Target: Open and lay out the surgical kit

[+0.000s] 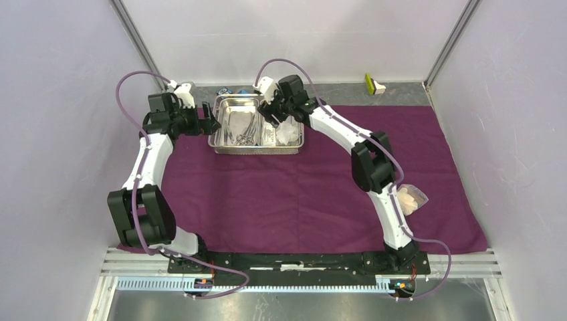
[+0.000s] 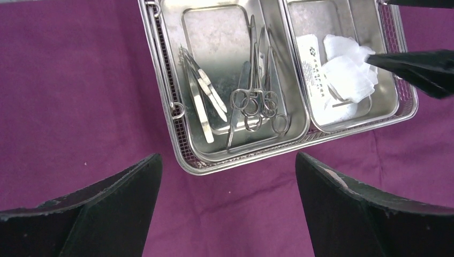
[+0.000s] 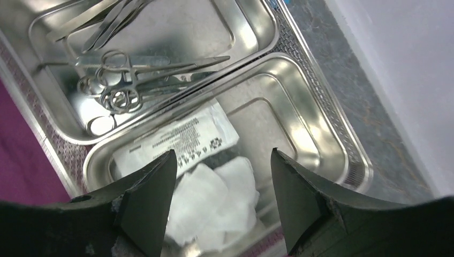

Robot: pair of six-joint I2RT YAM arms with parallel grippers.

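Observation:
The steel kit (image 1: 257,150) stands open at the back centre, holding two trays. The left tray (image 2: 209,32) holds tweezers (image 2: 198,104), scissors or clamps (image 2: 254,99) and other instruments; the right tray (image 3: 284,128) holds a printed packet (image 3: 176,139) and white gauze (image 3: 209,203). My left gripper (image 1: 207,118) is open beside the kit's left end, nothing between its fingers. My right gripper (image 1: 271,115) is open over the right tray, above the gauze and packet; whether it touches them I cannot tell.
A bag of pale items (image 1: 410,200) lies on the purple cloth (image 1: 287,200) at right. A yellow-and-white object (image 1: 374,85) stands at the back right. The front middle of the cloth is clear. Walls close in the sides and back.

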